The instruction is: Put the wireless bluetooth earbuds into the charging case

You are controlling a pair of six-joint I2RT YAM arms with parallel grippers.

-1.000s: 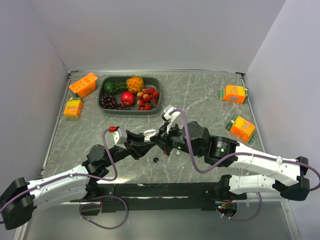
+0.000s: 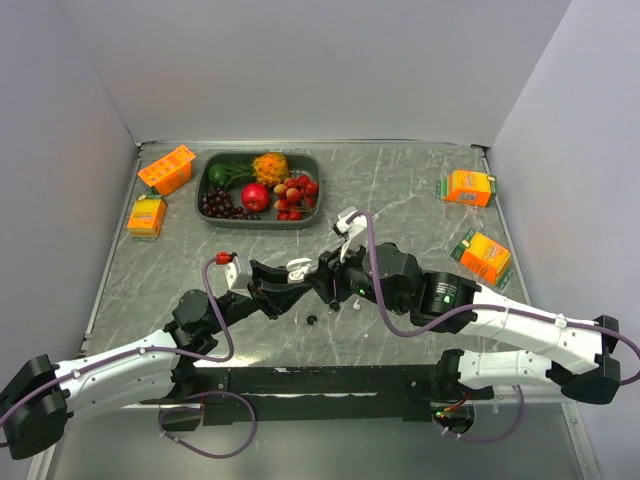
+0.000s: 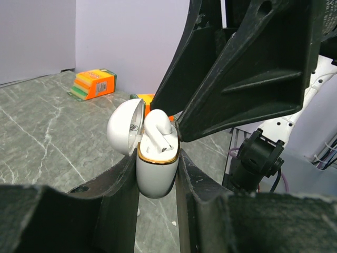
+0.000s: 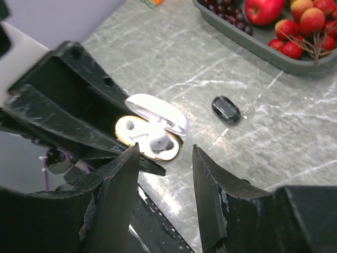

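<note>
My left gripper is shut on the white charging case [image 3: 155,171], held upright with its lid [image 3: 122,126] open. One white earbud sits in the case; in the right wrist view the other slot is an empty hollow. My right gripper is open just beside the case, nothing seen held between its fingers; in the left wrist view its fingertips are close behind the case. A black earbud-like object [image 4: 226,109] lies on the table.
A grey tray of fruit [image 2: 258,223] stands at the back left. Orange boxes [image 2: 467,187] lie along both sides of the grey marble table [image 2: 390,175]. Small dark and white pieces lie near the front middle.
The left arm and the case have stayed in place. My right gripper has shifted slightly around the case, its upper parts moving a little.
</note>
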